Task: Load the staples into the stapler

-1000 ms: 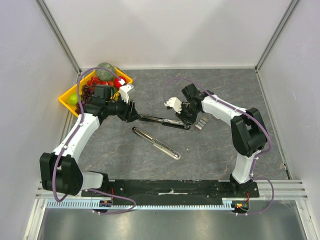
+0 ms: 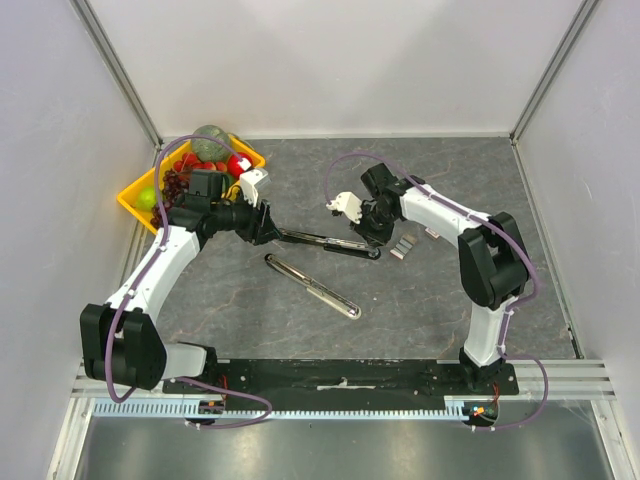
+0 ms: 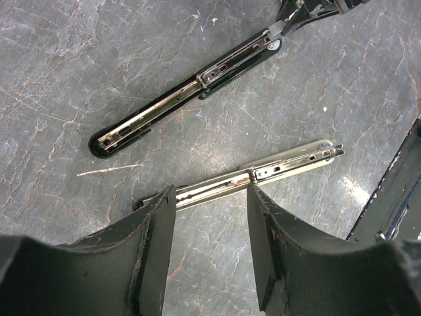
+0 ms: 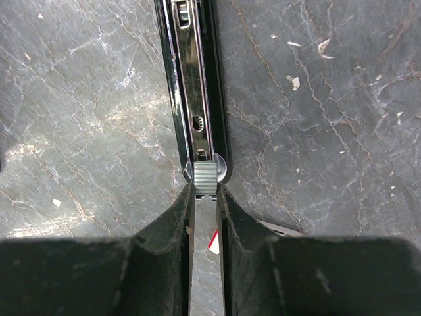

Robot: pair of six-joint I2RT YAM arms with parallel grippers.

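Note:
A black stapler (image 2: 325,241) lies opened out flat on the grey marbled table. In the right wrist view my right gripper is shut on a short silver strip of staples (image 4: 205,174), whose far end lies over the rounded end of the black stapler (image 4: 194,85). Whether the strip touches the channel cannot be told. A second stapler, white and metal (image 2: 313,285), also opened out, lies nearer the front. My left gripper stands open above that white stapler (image 3: 289,163), nothing held between its fingers.
More staple strips (image 2: 403,246) lie just right of the black stapler. A yellow basket (image 2: 131,198) of fruit and vegetables stands at the back left. The table's front right is clear.
The right arm has shifted very slightly, its gripper staying by the black stapler's right end. The left arm and both staplers look unmoved.

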